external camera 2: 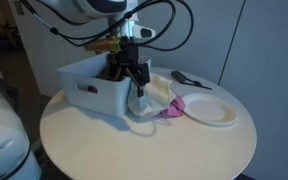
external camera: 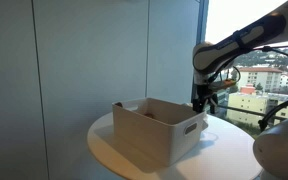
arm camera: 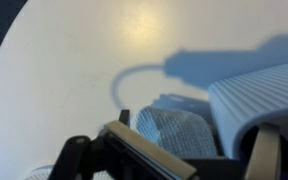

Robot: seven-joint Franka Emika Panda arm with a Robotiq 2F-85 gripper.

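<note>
My gripper (external camera 2: 136,88) points down beside the near end of the pale box, close to a crumpled white cloth (external camera 2: 156,98). In the wrist view its fingers (arm camera: 149,150) stand apart. Between and beyond them are greyish cloth (arm camera: 179,130) and the wall of a white ribbed, hollow object (arm camera: 246,95). The right finger overlaps that object's dark opening; contact cannot be made out. A pink cloth (external camera 2: 172,107) lies by the white one. In exterior view 1 the box (external camera: 156,130) hides most of the area under the gripper.
A white plate (external camera 2: 210,110) lies to the right of the cloths, and a black item (external camera 2: 190,80) lies behind them. The box's tall walls stand close to the gripper. The front of the round white table (external camera 2: 149,155) is bare.
</note>
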